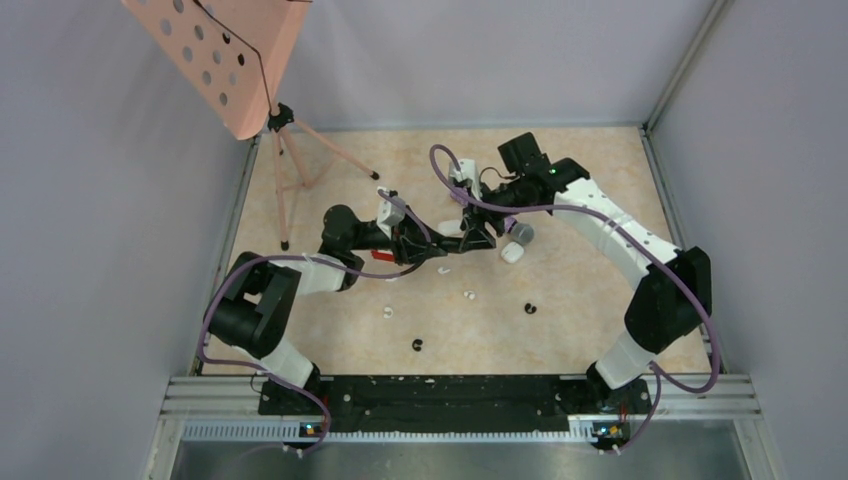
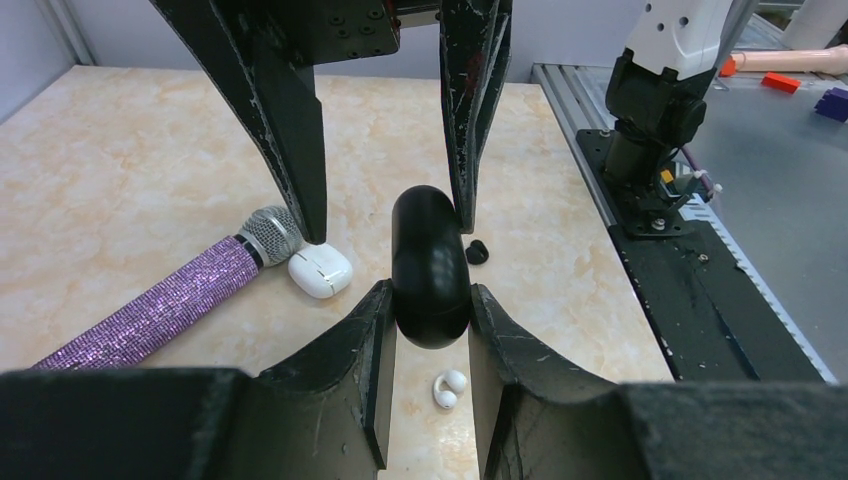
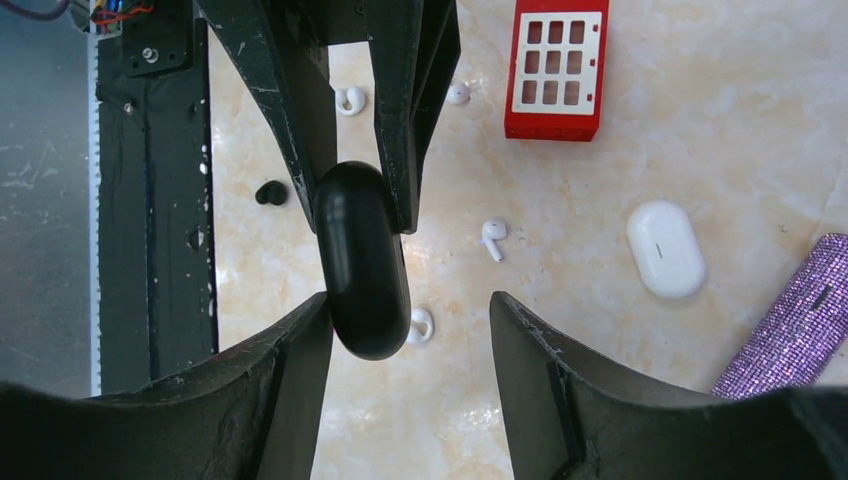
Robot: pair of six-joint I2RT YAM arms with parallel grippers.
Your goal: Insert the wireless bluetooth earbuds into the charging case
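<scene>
A black charging case (image 2: pixel 430 265) is held sideways in the middle, with my left gripper shut on it. My right gripper is at the case, one finger beside it; in the left wrist view its fingers straddle the case's far end, part open. Loose earbuds lie on the table: white ones (image 2: pixel 449 390) (image 3: pixel 494 235) and black ones (image 2: pixel 477 252) (image 3: pixel 271 193). White cases (image 2: pixel 320 270) (image 3: pixel 665 250) lie nearby.
A purple glittery microphone (image 2: pixel 170 300), a red box with a grid top (image 3: pixel 555 80) and a tripod with a pink panel (image 1: pixel 215 60) stand around the tan table (image 1: pixel 470 340). The front middle holds only small pieces.
</scene>
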